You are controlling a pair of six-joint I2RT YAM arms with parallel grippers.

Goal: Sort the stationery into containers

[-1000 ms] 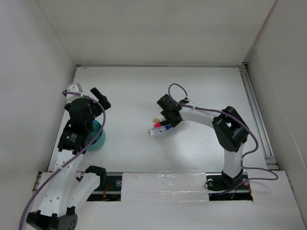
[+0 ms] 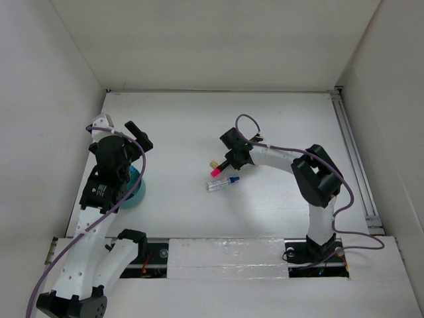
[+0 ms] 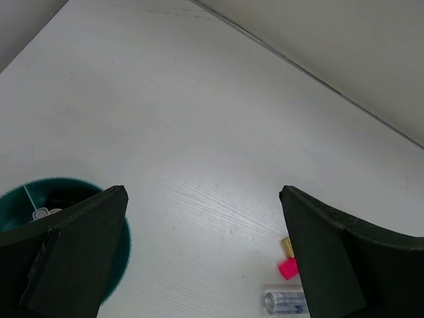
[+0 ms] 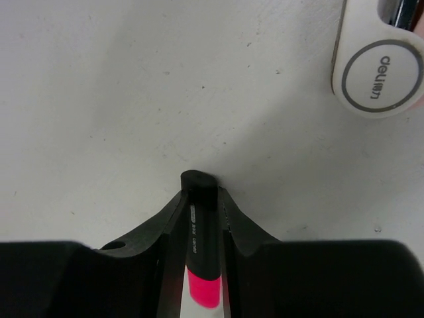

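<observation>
A black marker (image 4: 203, 235) with a pink end lies on the table, and my right gripper is closed in on it, a finger against each side. In the top view, its pink end (image 2: 215, 172) sticks out from under the right gripper. Just in front lies a clear tube with a blue end (image 2: 222, 183), and a small tan piece (image 2: 214, 163) is behind. My left gripper stands open and empty, high at the left by a teal round container (image 2: 134, 192). Inside that container (image 3: 128, 262) some small items show, partly hidden by a finger.
A white tool with a round logo (image 4: 381, 76) lies near the marker, cut off by the right wrist view's edge. Bare table (image 2: 172, 132) stretches between the container and the stationery. Walls stand at the back and sides.
The marker has swung round to a steeper slant, its pink end now apart from the clear tube. My right gripper has shifted very slightly right; the left arm is still.
</observation>
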